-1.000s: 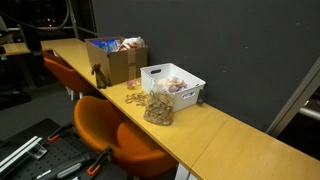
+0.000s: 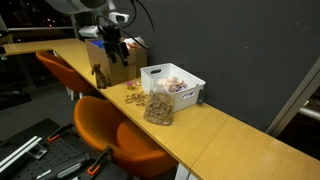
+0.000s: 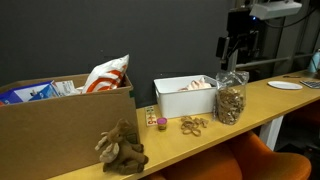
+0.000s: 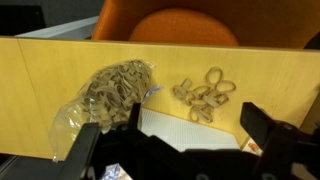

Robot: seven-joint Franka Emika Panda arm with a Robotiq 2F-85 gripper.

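Observation:
My gripper (image 2: 112, 54) hangs above the wooden table, its fingers wide apart with nothing between them. Below it in the wrist view is a small pile of loose brown loops (image 4: 207, 97), perhaps pretzels or rubber bands. A clear bag of similar brown pieces (image 4: 115, 92) lies to the left there, partly hidden by a finger. In exterior view 2 the bag (image 3: 230, 104) stands upright on the table, below the gripper (image 3: 234, 52) and apart from it. The loose loops (image 3: 190, 125) lie beside the bag.
A white basket (image 3: 184, 103) with packages stands behind the loops. A cardboard box (image 3: 60, 135) holds colorful bags; a brown plush animal (image 3: 121, 150) and small jar (image 3: 162, 124) sit nearby. Orange chairs (image 2: 115, 135) line the front edge. A white plate lies at the table's right end (image 2: 245, 150).
The objects on the table look unmoved.

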